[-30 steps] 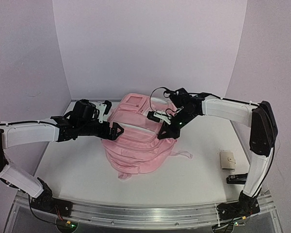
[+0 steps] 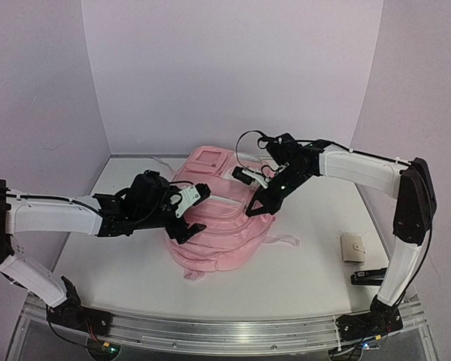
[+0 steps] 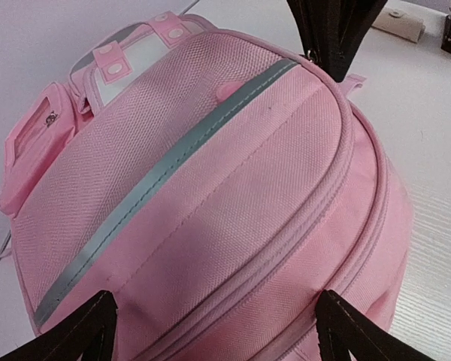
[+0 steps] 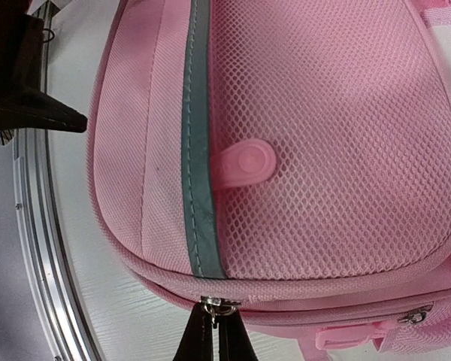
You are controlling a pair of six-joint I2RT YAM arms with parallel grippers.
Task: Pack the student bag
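A pink bag [image 2: 224,244] lies flat in the middle of the white table, a grey-green stripe [image 3: 184,150] crossing its front panel. Over the bag's left part stands my left gripper [image 2: 192,230]; its fingers [image 3: 86,331] are wide apart above the pink fabric, with nothing clasped. At the bag's right edge, my right gripper has its fingertips closed together on a small metal zipper pull [image 4: 219,304]. The bag's inside is hidden from view.
On the right of the table lie a beige wallet-like item [image 2: 352,249] and a black object [image 2: 368,277]. The table's front is clear up to the metal rail [image 2: 225,331]. Both arms reach closely over the bag.
My left gripper has shifted right and toward the front, further over the bag. The right gripper stays at the bag's right edge with only slight movement.
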